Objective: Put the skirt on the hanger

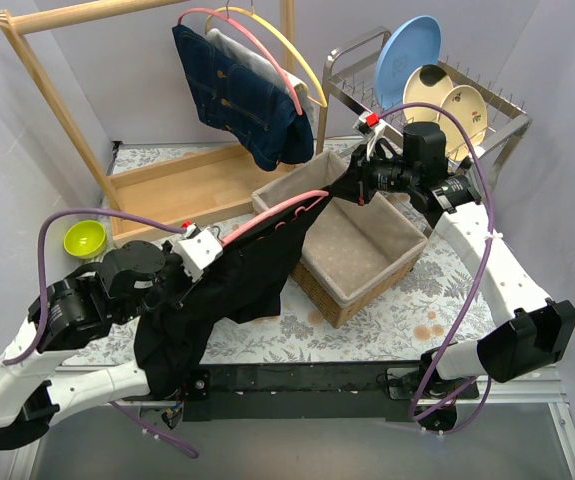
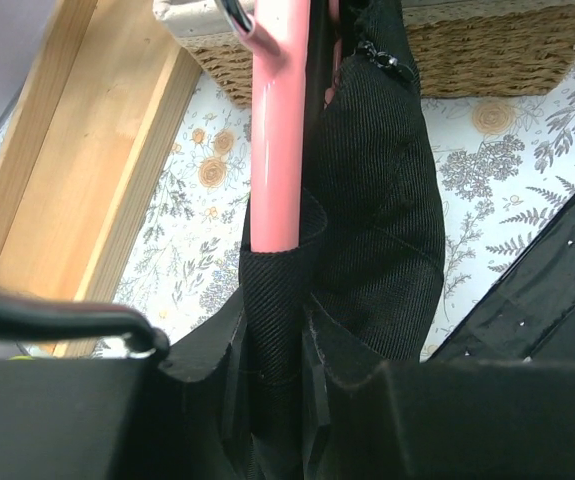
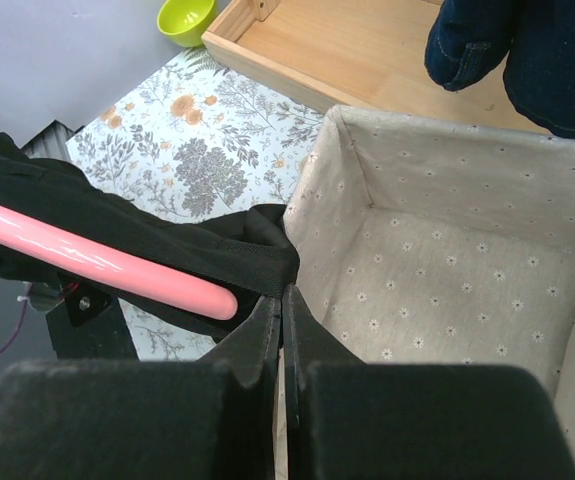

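Observation:
A black skirt (image 1: 247,290) is stretched between both arms, with a pink hanger (image 1: 277,206) along its top. In the left wrist view my left gripper is shut on the skirt, where the hanger's end (image 2: 275,170) disappears into the fabric. My right gripper is shut at the skirt's other upper corner, the fabric (image 3: 187,250) reaching its fingertips beside the hanger's other rounded end.
A lined basket (image 1: 357,260) sits beneath the right gripper. A wooden rack (image 1: 67,120) holds hangers with a denim garment and a pale one (image 1: 237,100). A green bowl (image 1: 85,238) is at left, a dish rack (image 1: 487,130) at back right.

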